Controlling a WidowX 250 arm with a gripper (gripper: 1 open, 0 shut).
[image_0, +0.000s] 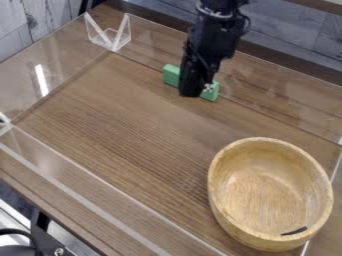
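Note:
My black gripper (195, 86) is lowered at the upper middle of the wooden table, over a green block (175, 73) that it partly covers. The fingertips are down at the block's front side; they look close together, and I cannot make out anything held between them.
A round wooden bowl (267, 175) takes up the lower right of the table. A clear plastic V-shaped object (110, 35) stands at the back left. The left and middle of the table are clear, and a black cable shows at the lower left edge.

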